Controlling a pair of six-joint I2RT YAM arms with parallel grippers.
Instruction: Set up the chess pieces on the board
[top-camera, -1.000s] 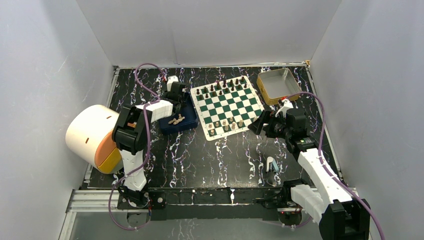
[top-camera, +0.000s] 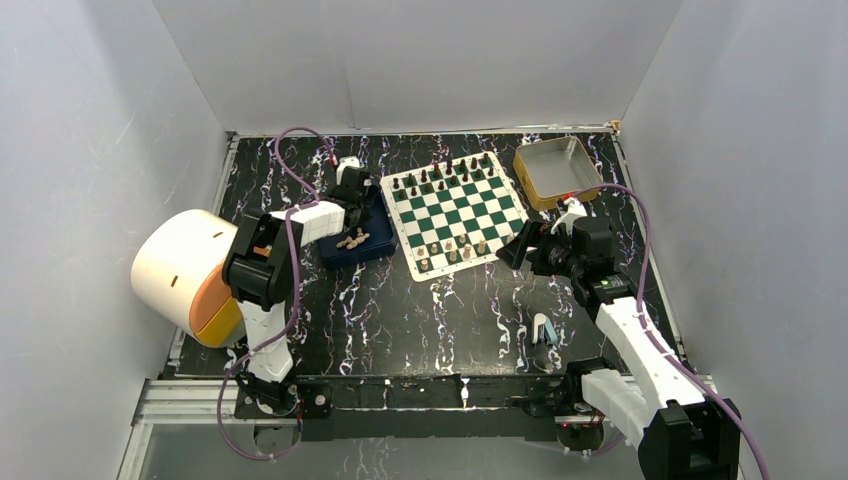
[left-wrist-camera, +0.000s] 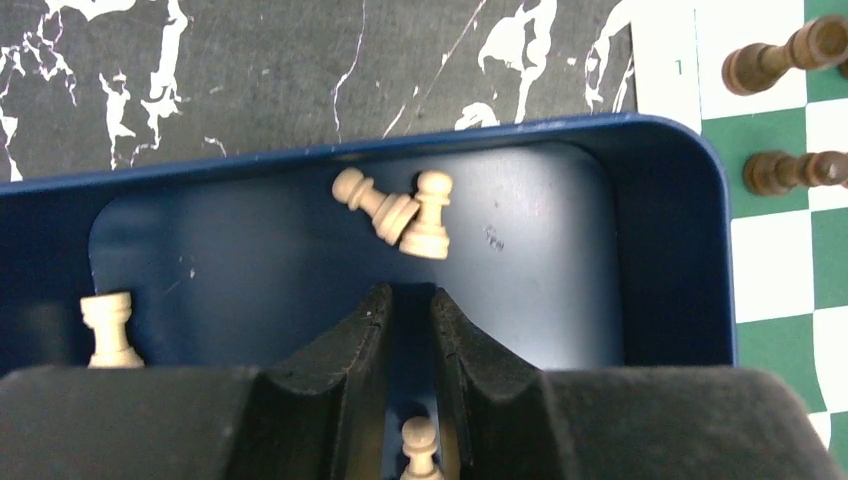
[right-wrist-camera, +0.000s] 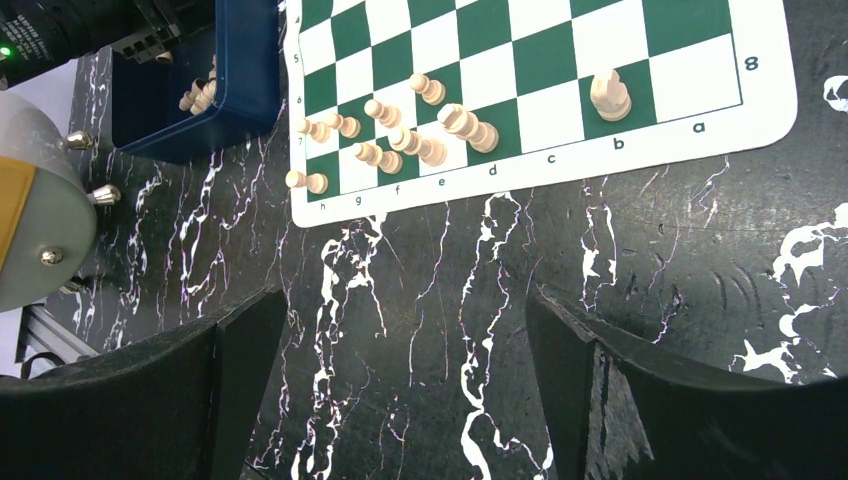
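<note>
My left gripper is over the blue tray (left-wrist-camera: 660, 135), its fingers slightly apart and nothing at their tips. Through the gap between them shows a light pawn (left-wrist-camera: 420, 440), partly hidden. Two light pawns (left-wrist-camera: 428, 215) lie touching near the tray's far wall, and a light rook (left-wrist-camera: 108, 330) lies at the left. On the chessboard (top-camera: 455, 215), dark pieces stand along the far side. Several light pieces stand along the near side, including a tall one (right-wrist-camera: 610, 95) near square b. My right gripper is wide open and empty, at the board's near right corner.
An empty yellow-rimmed box (top-camera: 557, 170) stands behind the right gripper. A small light-and-blue object (top-camera: 543, 330) lies near the front edge. Left of the tray is a large white-and-orange cylinder (top-camera: 190, 275). The table in front of the board is clear.
The left arm has shifted only slightly over the tray. The right arm and the pieces on the board have not moved.
</note>
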